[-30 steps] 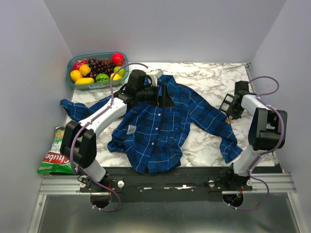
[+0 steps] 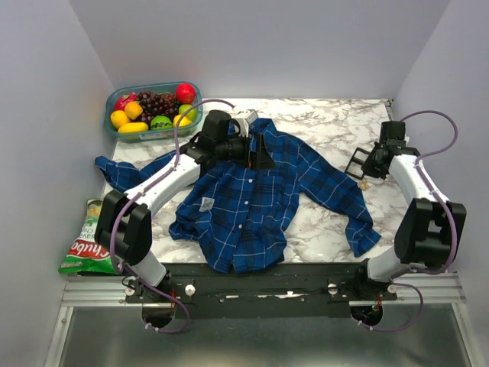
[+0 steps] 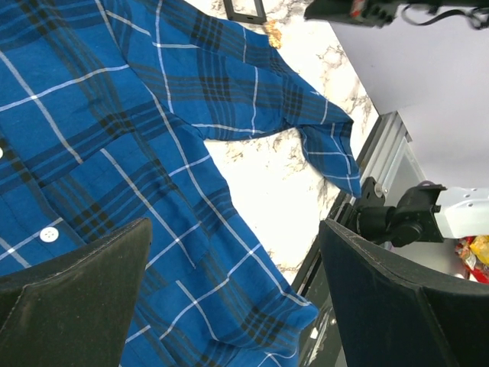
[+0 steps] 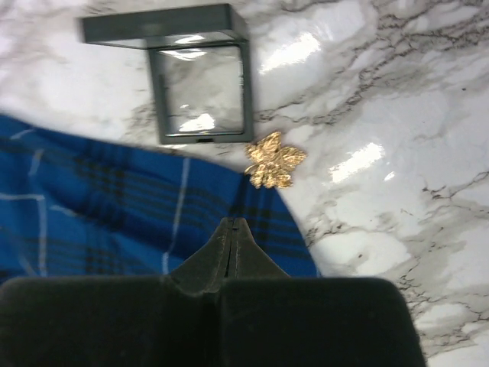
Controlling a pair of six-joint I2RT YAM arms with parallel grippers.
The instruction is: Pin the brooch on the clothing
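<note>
The gold leaf-shaped brooch (image 4: 274, 161) lies flat at the edge of the shirt's right-hand sleeve, beside the open display case (image 4: 205, 92). In the right wrist view my right gripper is shut, its fingertips together with nothing between them, and the brooch is outside, beyond the tips. From above, that gripper (image 2: 369, 171) hangs over the case's near corner. The blue plaid shirt (image 2: 237, 202) is spread across the table. My left gripper stands open over the shirt, its fingers wide apart and empty.
A teal fruit basket (image 2: 195, 118) stands at the back left. A green and red snack bag (image 2: 85, 237) lies at the front left edge. Bare marble (image 2: 344, 122) is free behind the right sleeve, with a wall close on the right.
My right gripper was open around the brooch a second ago. Its fingers have since closed but missed the brooch, which is still lying at the edge of the sleeve. Over the last second my right gripper has risen away from the brooch. The left arm has not visibly moved.
</note>
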